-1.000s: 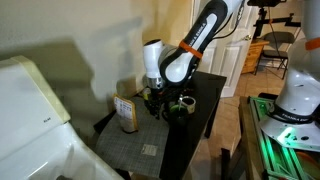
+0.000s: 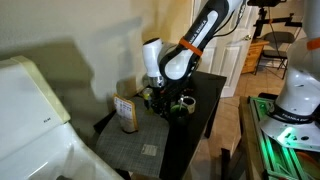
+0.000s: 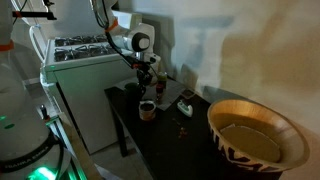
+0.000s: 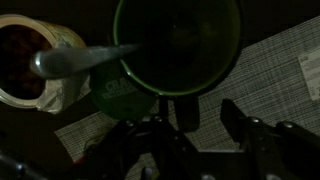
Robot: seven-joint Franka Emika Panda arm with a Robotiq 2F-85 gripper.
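Note:
In the wrist view a round, dark green mug fills the top middle, its short dark handle pointing down toward me. My gripper straddles this handle, with a finger on either side and a gap showing at the right. The fingers stand part open. A metal spoon or ladle reaches across the mug's left rim. From exterior view 1 my gripper is low over the dark counter, its fingertips hard to make out.
A tin with reddish-brown contents stands left of the mug. A grey woven mat covers part of the counter, with a box on it. The large wooden bowl takes up the counter's other end.
In exterior view 1 the arm has shifted very slightly to the left. The objects on the counter show no clear movement.

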